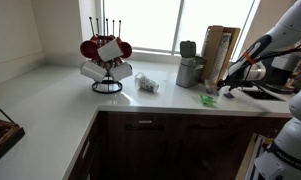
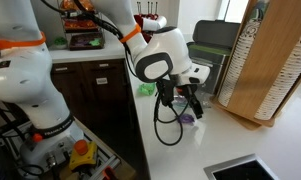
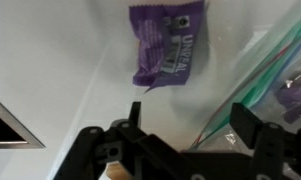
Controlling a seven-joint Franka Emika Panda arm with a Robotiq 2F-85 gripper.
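A purple snack packet (image 3: 168, 42) with white lettering lies on the white counter, in the upper middle of the wrist view. My gripper is open over the counter with nothing between its fingers; the packet lies ahead of the fingertips and apart from them. To the right in that view is a clear zip bag (image 3: 280, 85) with a green seal and something purple inside; the right finger overlaps it. In exterior view 2 the gripper (image 2: 182, 112) hangs low over the counter, near the purple packet (image 2: 186, 118).
A bright green item (image 1: 209, 99) lies near the counter's front edge. Grey canisters (image 1: 187, 66) and a wooden piece (image 2: 262, 62) stand behind. Further left are a white item (image 1: 147, 83) and a rack with red mugs (image 1: 90, 50). The counter's left stretch is otherwise clear.
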